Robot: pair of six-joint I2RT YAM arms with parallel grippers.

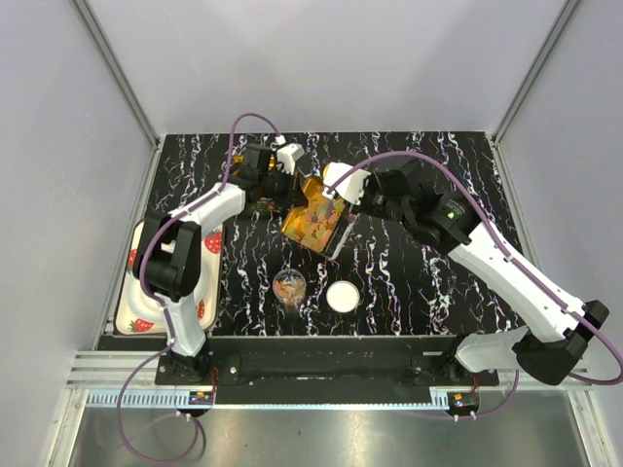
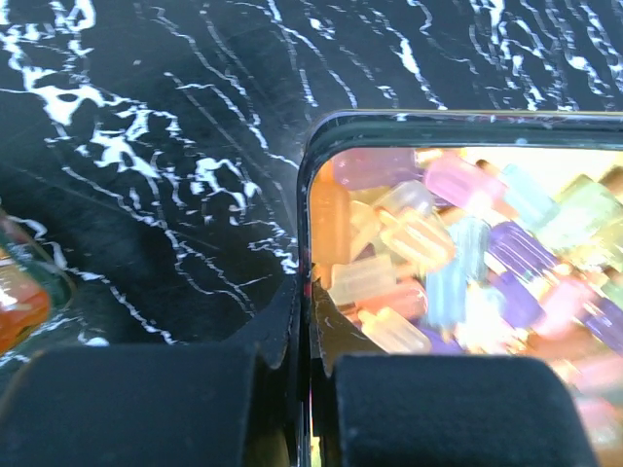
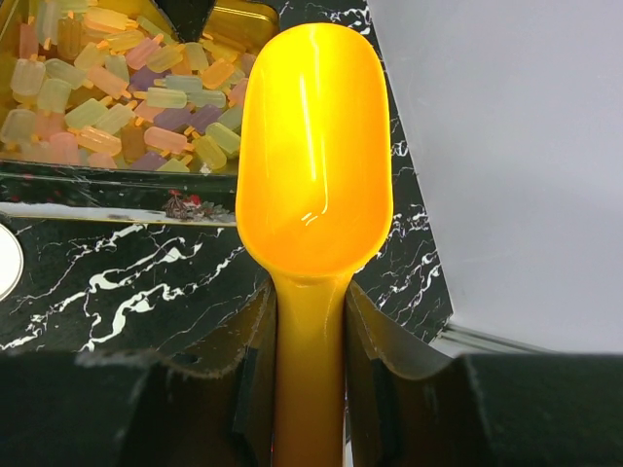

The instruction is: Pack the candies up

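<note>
A clear amber box (image 1: pixel 313 224) of many-coloured, popsicle-shaped candies (image 3: pixel 127 88) stands mid-table, turned at an angle. My left gripper is shut on the box's rim, with the thin wall running between its fingers near one corner. In the right wrist view, my right gripper is shut on the handle of a yellow scoop (image 3: pixel 313 146). The scoop's bowl is empty and hangs beside the box. Nearer the front, a round clear jar (image 1: pixel 289 284) shows a few orange bits inside, and a white round lid (image 1: pixel 343 297) lies to its right.
Another amber container (image 1: pixel 238 167) sits at the back left, partly behind the left arm. A strawberry-patterned tray (image 1: pixel 142 327) lies at the far left. Dark marble table (image 1: pixel 428 292) is bare at the front right.
</note>
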